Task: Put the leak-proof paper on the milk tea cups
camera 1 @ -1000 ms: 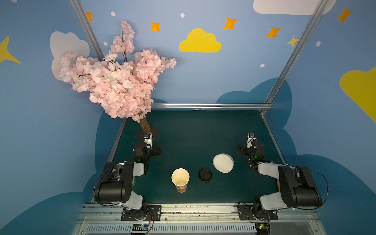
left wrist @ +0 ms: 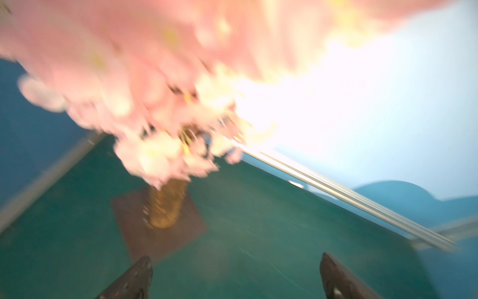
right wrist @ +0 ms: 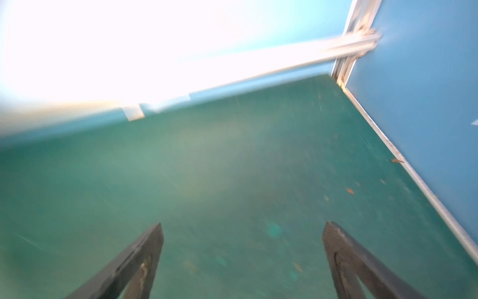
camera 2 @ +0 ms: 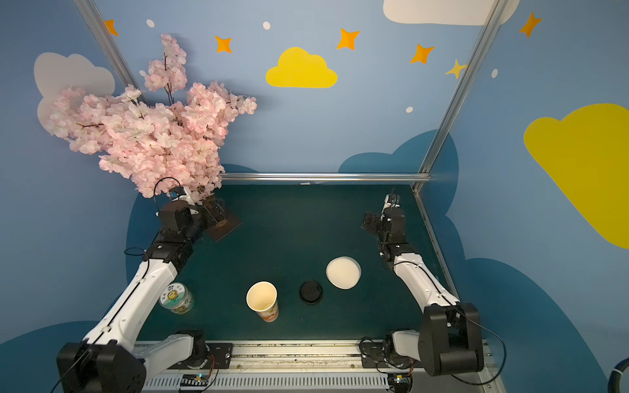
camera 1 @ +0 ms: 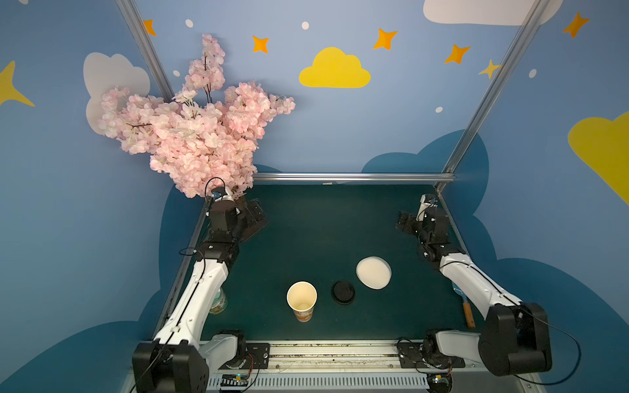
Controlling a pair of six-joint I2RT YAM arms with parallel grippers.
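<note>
An empty paper cup stands upright near the front middle of the table. Right of it lie a black lid and a stack or dish of round white paper. A printed container sits by the left arm. My left gripper hangs open before the blossom tree, nothing between its fingers. My right gripper is open and empty over bare table at the back right, behind the white round. Both wrist views are blurred.
The blossom tree fills the back left, close to the left gripper. A tool with a wooden handle lies at the right edge. The table's back middle is clear, bounded by walls and rails.
Both arms have stretched out and lifted toward the back, the left into the tree's front, the right toward the back right. The cup, lid and white round are unmoved.
</note>
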